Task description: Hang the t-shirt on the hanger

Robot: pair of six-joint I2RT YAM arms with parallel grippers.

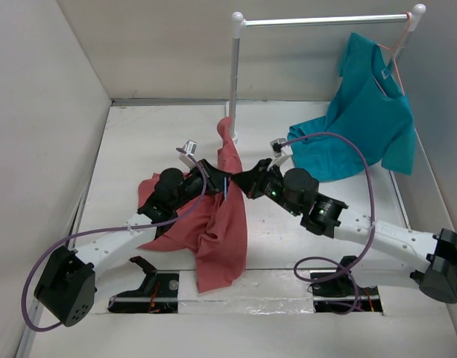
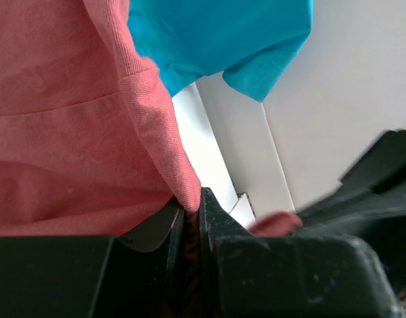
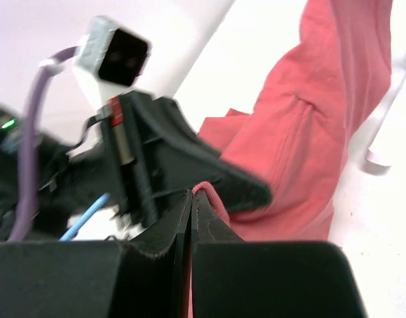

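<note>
The red t-shirt (image 1: 221, 231) is bunched at centre-left, one fold rising toward the rack post. My left gripper (image 1: 221, 179) is shut on a ribbed edge of it (image 2: 153, 126). My right gripper (image 1: 239, 183) is shut right beside the left one, with a thin rolled red edge (image 3: 209, 199) at its fingertips. In the right wrist view a thin blue item (image 3: 83, 218), possibly part of a hanger, shows beside the left gripper, mostly hidden.
The clothes rack (image 1: 325, 21) stands at the back. A teal shirt (image 1: 370, 127) hangs at its right end, spreading onto the floor. Walls enclose both sides; floor is clear at back left.
</note>
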